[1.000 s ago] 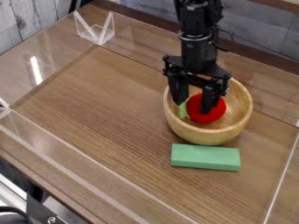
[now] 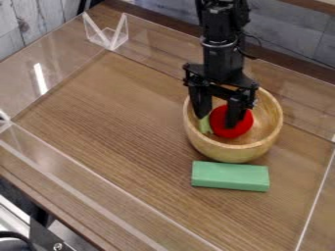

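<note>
My black gripper (image 2: 221, 96) reaches down from the top into a light wooden bowl (image 2: 236, 150) at the right of the camera view. In the bowl are a red round object (image 2: 233, 125) and a small light green piece (image 2: 205, 122) at its left side, both partly hidden by the gripper's fingers. Whether anything is between the fingers, and how far apart they stand, is unclear. A green block (image 2: 229, 176) lies on the table just in front of the bowl.
The wooden table (image 2: 105, 137) is clear across the left and front. A clear plastic object (image 2: 108, 31) stands near the back left, and a raised wooden edge runs along the back right.
The gripper has shifted very slightly over the bowl; the bowl's contents and the green block look the same.
</note>
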